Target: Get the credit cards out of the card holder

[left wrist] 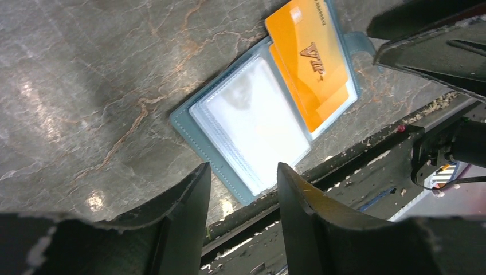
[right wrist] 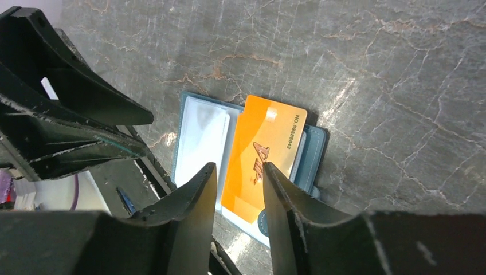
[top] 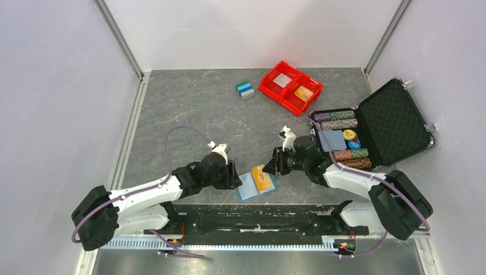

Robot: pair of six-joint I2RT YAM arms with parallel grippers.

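Note:
The card holder (top: 247, 187) lies open near the front edge, a white sleeve (left wrist: 252, 120) on one half and orange cards (left wrist: 312, 57) on the other, as both wrist views show. The top orange card (right wrist: 269, 137) carries a printed number. My left gripper (top: 233, 179) is at the holder's left, fingers apart and empty, above the white half in its wrist view (left wrist: 240, 172). My right gripper (top: 276, 163) hovers at the holder's upper right, fingers apart and empty, over the orange card in its wrist view (right wrist: 238, 171).
A red two-compartment tray (top: 291, 73) with cards stands at the back, beside stacked bricks (top: 245, 90). An open chip case (top: 395, 123) occupies the right. The middle and left of the table (top: 189, 103) are clear.

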